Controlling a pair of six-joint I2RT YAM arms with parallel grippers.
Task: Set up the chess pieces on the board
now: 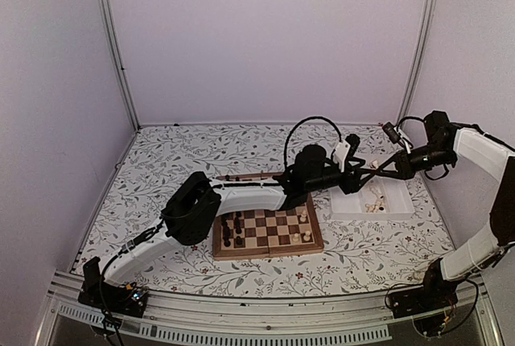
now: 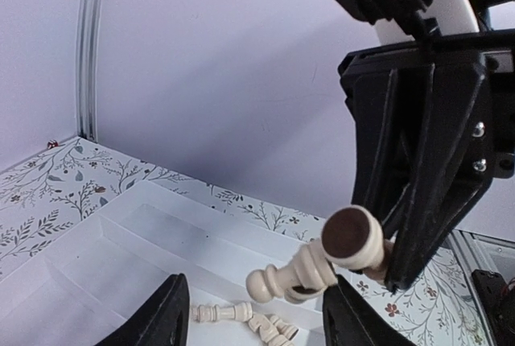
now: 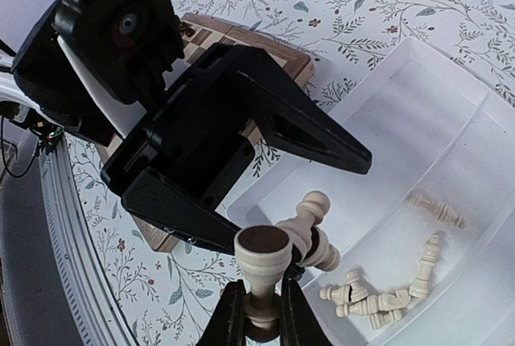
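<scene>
The chessboard (image 1: 273, 237) holds dark pieces on its left and a few pale ones on its right. Over the white tray (image 1: 370, 214) my two grippers meet. My right gripper (image 1: 378, 167) is shut on a pale chess piece, seen end-on with its dark base in the left wrist view; another pale piece shows close behind it, and whether that is held too I cannot tell. My left gripper stands open beside these pieces, its fingers apart.
More pale pieces (image 3: 422, 269) lie loose in the tray. Both arms crowd the space above it. The patterned table (image 1: 185, 153) is clear at the back left and the front right.
</scene>
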